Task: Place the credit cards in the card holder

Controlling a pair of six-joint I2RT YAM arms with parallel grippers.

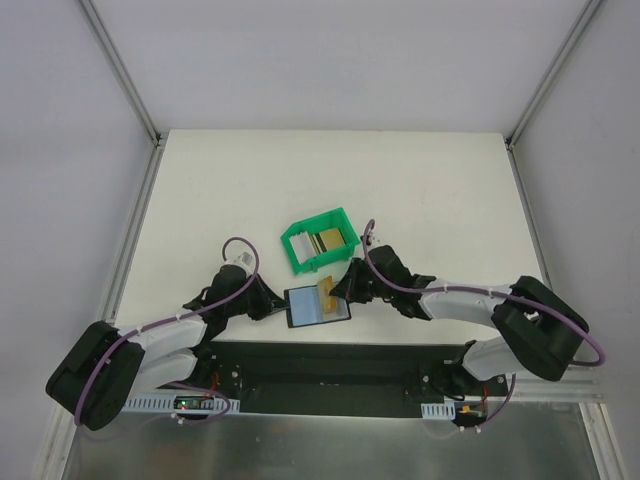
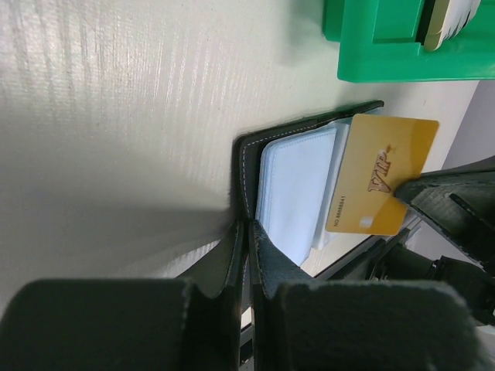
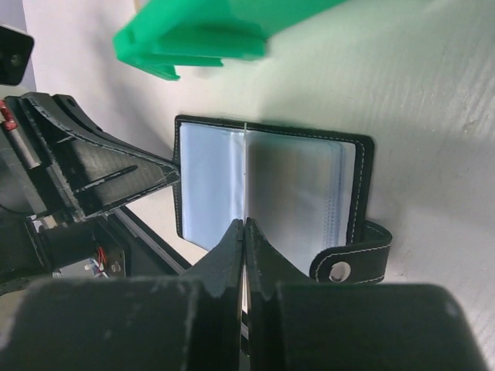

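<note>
The card holder point(image 1: 307, 307) lies spread on the table, black-edged with pale blue and clear sleeves. At its left edge my left gripper is shut, with the black cover point(image 2: 246, 174) pinched at its tips. A gold card point(image 2: 383, 174) stands upright over the holder's middle, and my right gripper point(image 1: 345, 290) is shut on it. From the right wrist view the card is edge-on, a thin line above the sleeves point(image 3: 298, 189). Whether its lower edge sits inside a sleeve, I cannot tell.
A green tray point(image 1: 341, 262) with several cards stands just behind the holder, close to the right gripper. The strap with its snap point(image 3: 340, 270) sticks out at the holder's right. The table's back and sides are clear.
</note>
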